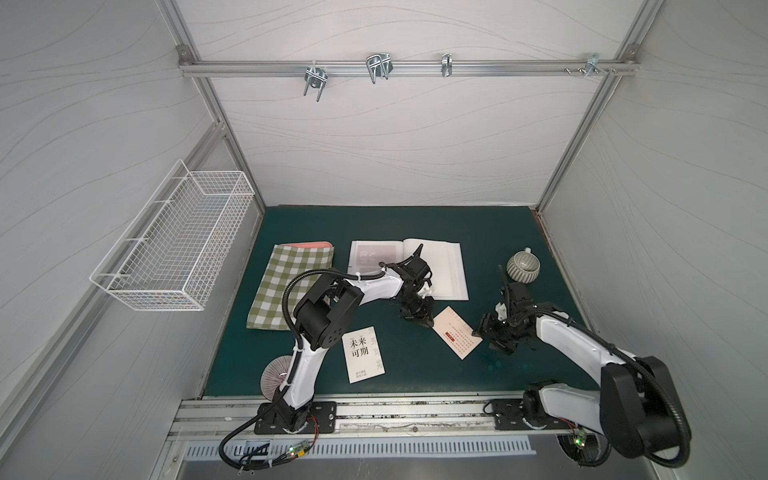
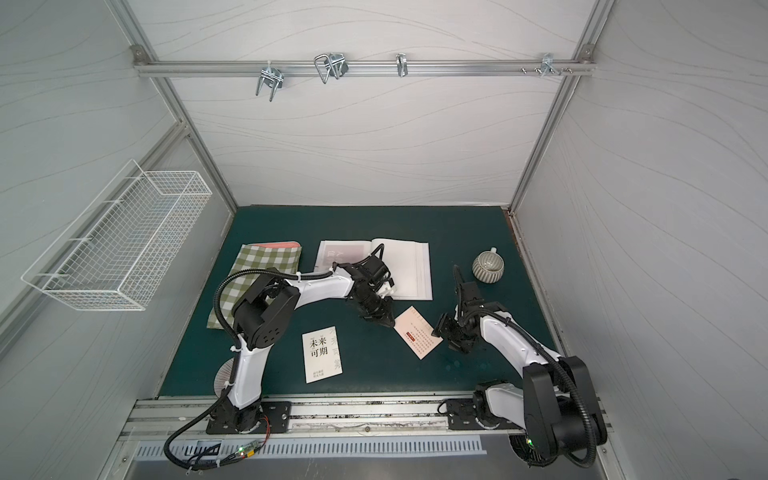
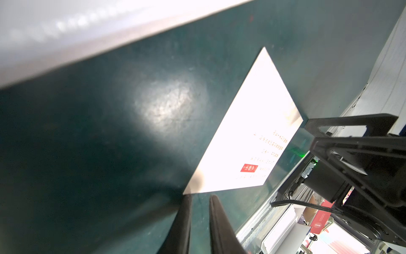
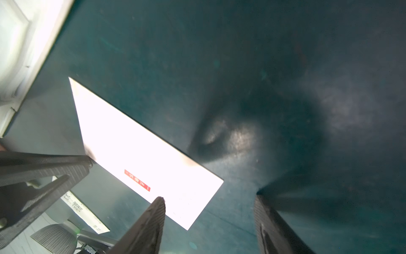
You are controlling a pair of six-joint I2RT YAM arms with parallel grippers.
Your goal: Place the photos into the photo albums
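Observation:
A pale photo card with red print lies flat on the mat between my grippers. My left gripper is at its left corner, fingers part open, slightly apart; whether they grip the corner is not clear. My right gripper stands open over the card's right end, nothing visibly held. A second card with dark characters lies front left. The open album lies behind, its left page partly hidden by my left arm.
A checked cloth lies at the left, a ribbed cup at the back right, and a round ribbed object near the left arm's base. A wire basket hangs on the left wall.

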